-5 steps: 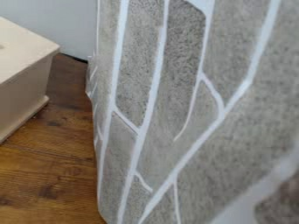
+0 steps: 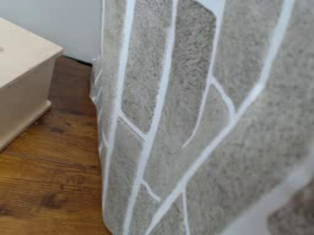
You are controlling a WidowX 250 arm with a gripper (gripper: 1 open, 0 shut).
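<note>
A large grey, speckled surface with white branching lines [image 2: 208, 119] fills the right two-thirds of the camera view, very close up; it looks like the curved side of some tall object, though I cannot tell what. My gripper does not show in this view.
A cream box [image 2: 21, 78] with a lid stands at the left on the wooden floor [image 2: 50, 193]. A pale wall [image 2: 55, 18] is behind it. Bare floor shows at the lower left, between the box and the patterned object.
</note>
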